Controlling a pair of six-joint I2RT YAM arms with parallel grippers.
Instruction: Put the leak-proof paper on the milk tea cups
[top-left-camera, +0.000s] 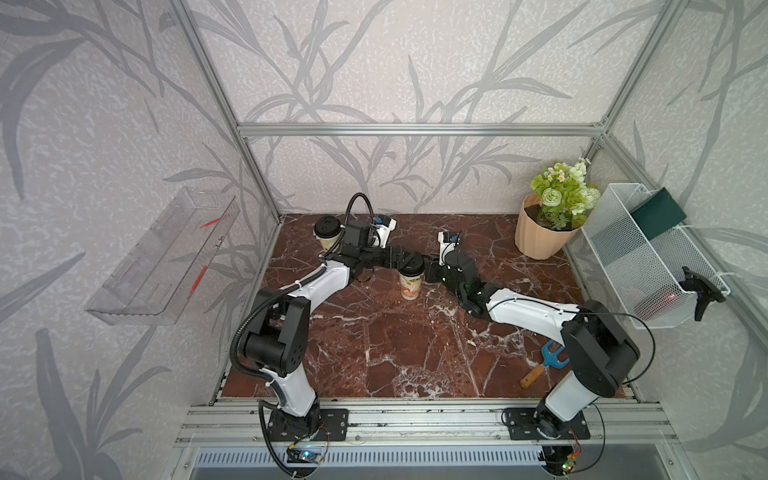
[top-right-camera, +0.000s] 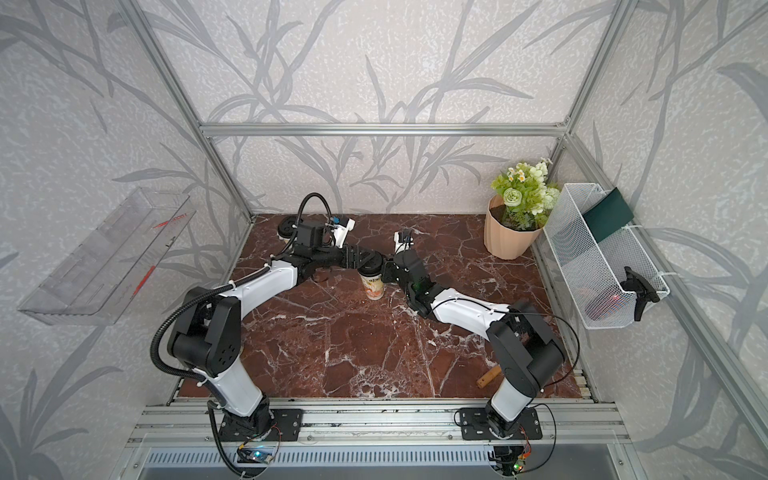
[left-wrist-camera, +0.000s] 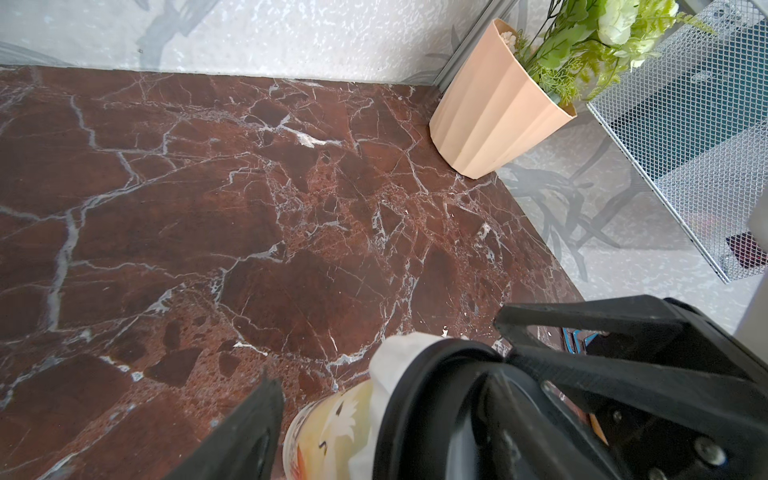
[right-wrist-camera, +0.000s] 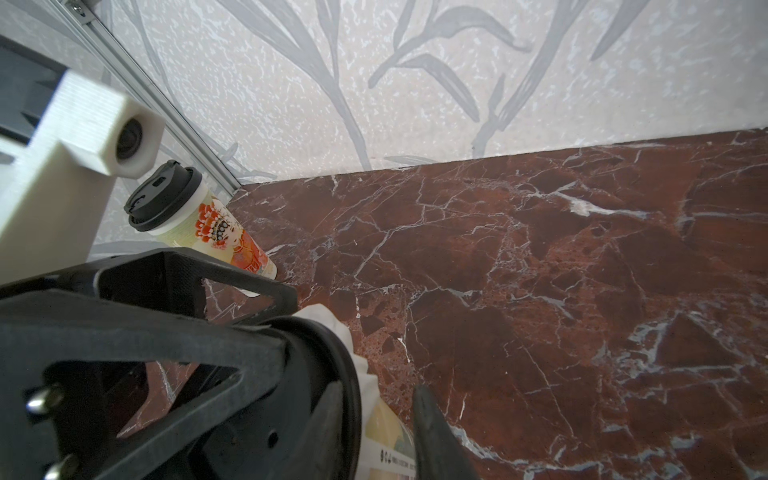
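A milk tea cup (top-left-camera: 410, 284) with black lid stands mid-table between both grippers, white paper (left-wrist-camera: 389, 364) showing at its lid's rim in both wrist views. My left gripper (top-left-camera: 400, 257) is shut on the cup's top, at its left. My right gripper (top-left-camera: 429, 269) is part open against the lid's right side; whether it grips is unclear. A second lidded cup (right-wrist-camera: 216, 228) stands at the back left.
A flower pot (top-left-camera: 540, 240) stands at the back right, a mesh basket (top-left-camera: 624, 264) on the right wall, a clear tray (top-left-camera: 144, 292) on the left, a blue-headed tool (top-left-camera: 534, 373) front right. The front middle is clear.
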